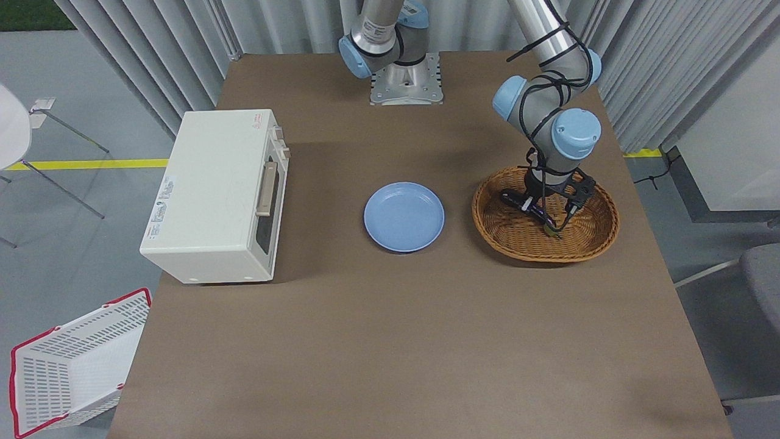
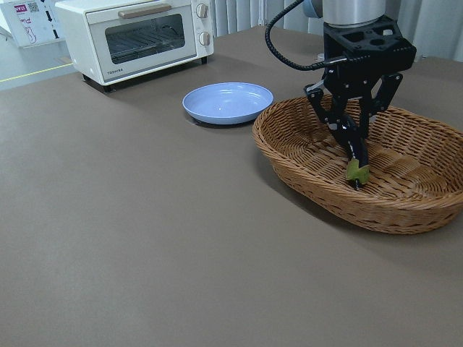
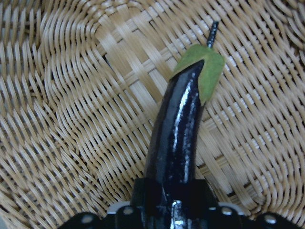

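A dark, glossy eggplant with a green cap lies in the round wicker basket. In the wrist view the gripper has its two black fingers on either side of the eggplant's body and appears shut on it. In the left view the gripper is down inside the basket, with the eggplant's green cap showing below it; from the front it is mostly in view below the arm.
A blue plate lies left of the basket on open table. A white toaster oven stands farther left. The base of the robot's own arm is at the back. The front of the table is clear.
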